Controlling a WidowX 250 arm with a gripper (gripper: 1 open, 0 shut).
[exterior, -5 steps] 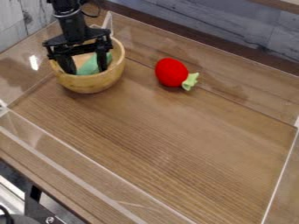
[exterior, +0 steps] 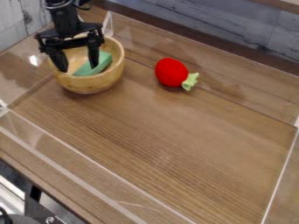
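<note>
The black gripper [exterior: 72, 45] reaches down from the top left into a light wooden bowl [exterior: 97, 84], its fingers spread over the bowl's left side and rear. Inside the bowl is a green object [exterior: 93, 65], to the right of the fingers and partly behind them. Whether the fingers touch the bowl or the green object I cannot tell.
A red item with a pale green tip [exterior: 172, 73], like a strawberry, lies right of the bowl. The wooden table [exterior: 187, 157] is clear at the front and right. A white edge borders it on the far left.
The gripper has moved left within the bowl, and more of the green object now shows. The red item has not moved.
</note>
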